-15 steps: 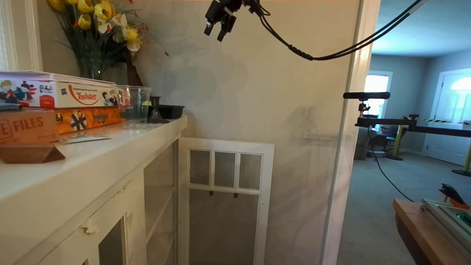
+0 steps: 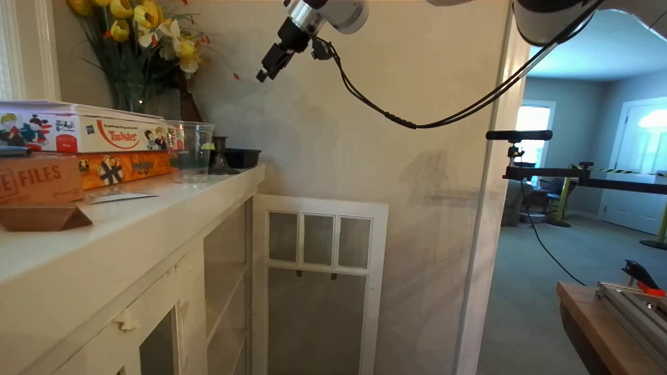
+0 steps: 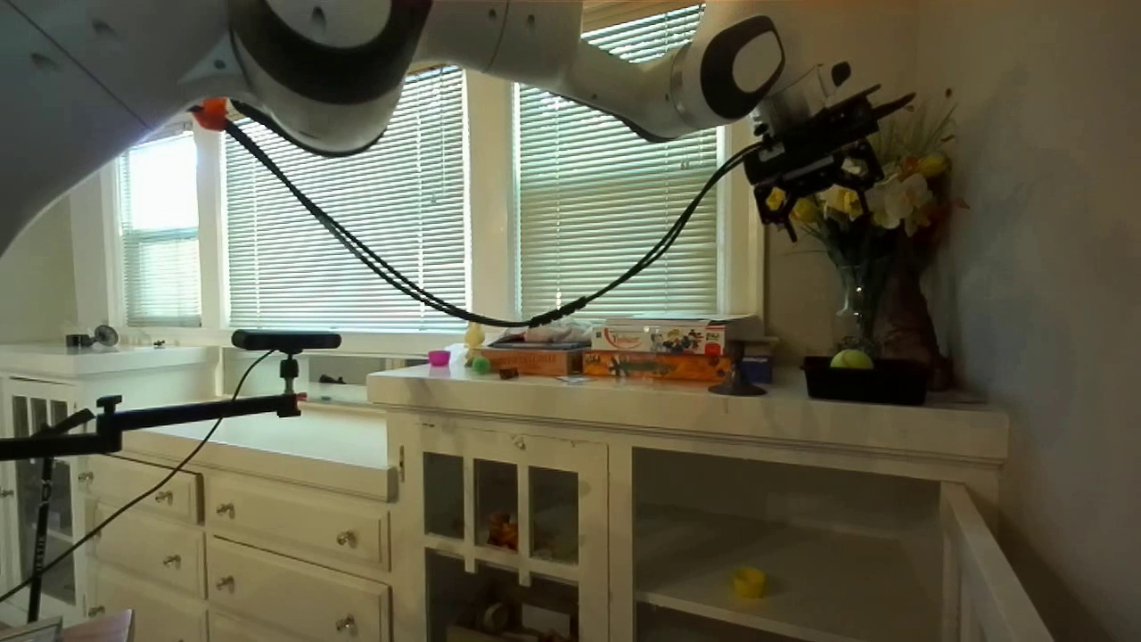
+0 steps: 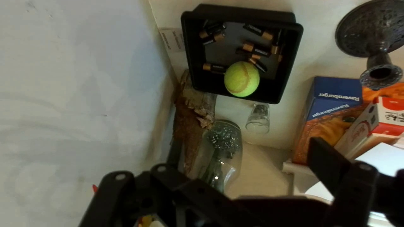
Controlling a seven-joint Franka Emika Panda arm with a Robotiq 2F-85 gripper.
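Note:
My gripper is open, its two dark fingers set wide apart at the bottom of the wrist view with nothing held between them. In exterior view 1 it hangs high in front of the wall, above and to the right of the cabinet top. A black tray [image 4: 289,72] sits on the cabinet top beyond the fingers. Inside the tray are a yellow-green tennis ball [image 4: 241,79], at its near edge, and several batteries [image 4: 258,49]. Exterior view 2 shows the ball [image 3: 852,359] rising above the tray's rim.
Around the tray stand a glass vase [image 4: 233,151] of flowers, a piece of bark [image 4: 199,100], a small glass [image 4: 259,119], a dark metal candlestick [image 4: 378,56] and stacked game boxes [image 4: 335,90]. A wall [image 4: 94,94] closes off one side. Air above the tray is clear.
The gripper has moved lower and toward the cabinet, leftward in exterior view 1. It has also turned, so its fingers now overlap there. The objects on the cabinet look unmoved.

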